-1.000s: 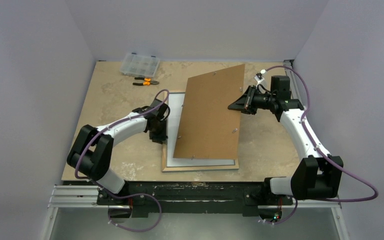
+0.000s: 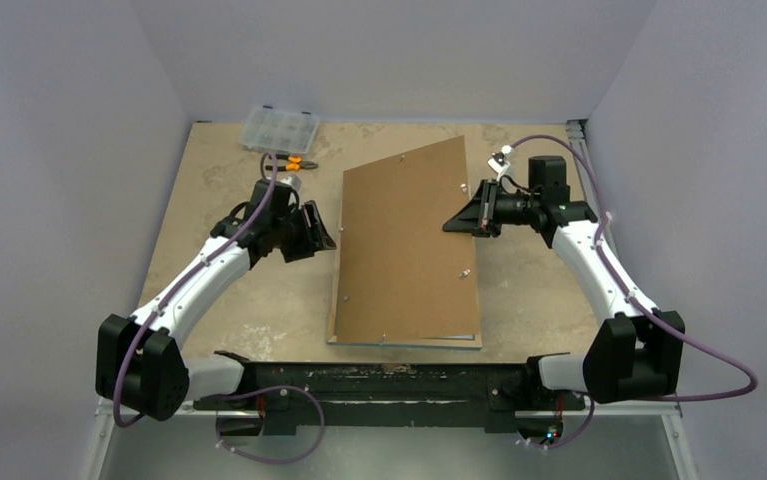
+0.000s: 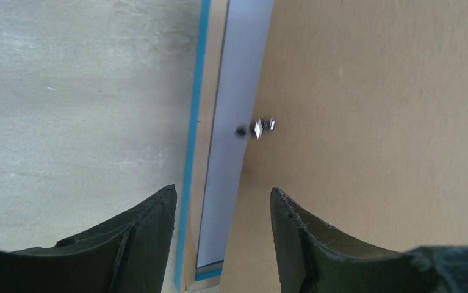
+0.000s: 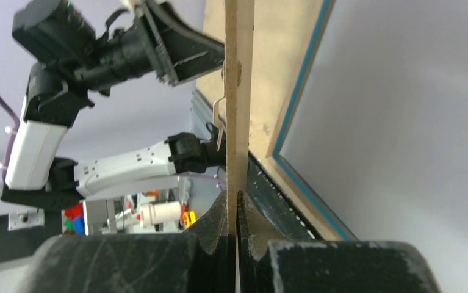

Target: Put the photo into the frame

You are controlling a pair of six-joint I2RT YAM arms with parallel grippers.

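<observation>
A brown backing board (image 2: 407, 270) with small metal tabs hangs at a tilt over the wooden frame (image 2: 335, 331), which has a blue edge and a white sheet (image 3: 224, 183) inside, seen in both wrist views. My right gripper (image 2: 453, 226) is shut on the board's right edge; in the right wrist view the board stands edge-on between the fingertips. My left gripper (image 2: 319, 230) is open beside the board's left side, its fingertips (image 3: 286, 204) above the frame's edge, with nothing held.
A clear plastic case (image 2: 279, 130) and orange-handled pliers (image 2: 294, 166) lie at the back left. The table is bare left and right of the frame.
The board has moved left and toward the front, covering more of the frame. My left gripper has risen and moved toward the back and left; the right arm has shifted slightly left.
</observation>
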